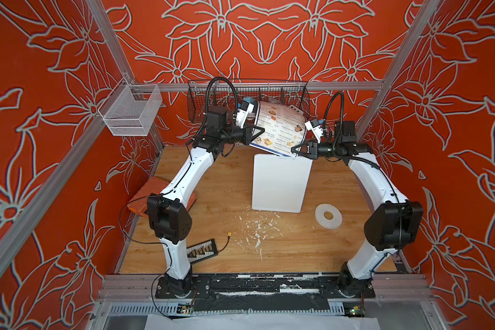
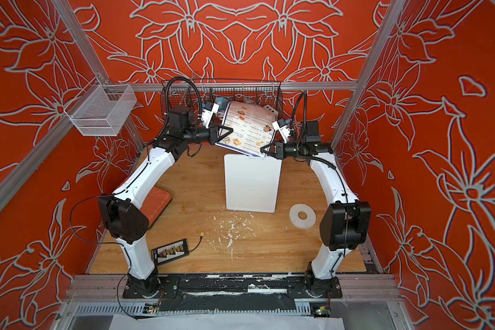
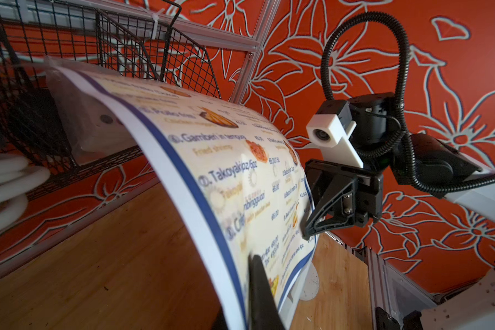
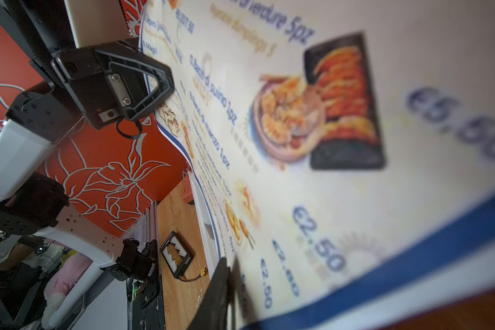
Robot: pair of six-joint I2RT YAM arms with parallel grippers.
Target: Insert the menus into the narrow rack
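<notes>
A curved menu sheet (image 1: 277,123) with a blue border is held up above the top of a white panel (image 1: 277,184), in front of the wire basket. At the sheet's left edge my left gripper (image 1: 254,134) is shut on it, as the left wrist view also shows. My right gripper (image 1: 296,148) is at the sheet's lower right corner; the right wrist view shows a fingertip beside the paper, and the gripper stands open as far as the top views let me see. The panel's top is partly hidden by the sheet.
A black wire basket (image 1: 198,96) hangs on the back wall, a white mesh basket (image 1: 121,118) at the left. On the table lie an orange item (image 1: 143,195), a white ring (image 1: 319,214) and a black board (image 1: 201,252). The front middle has only white scraps.
</notes>
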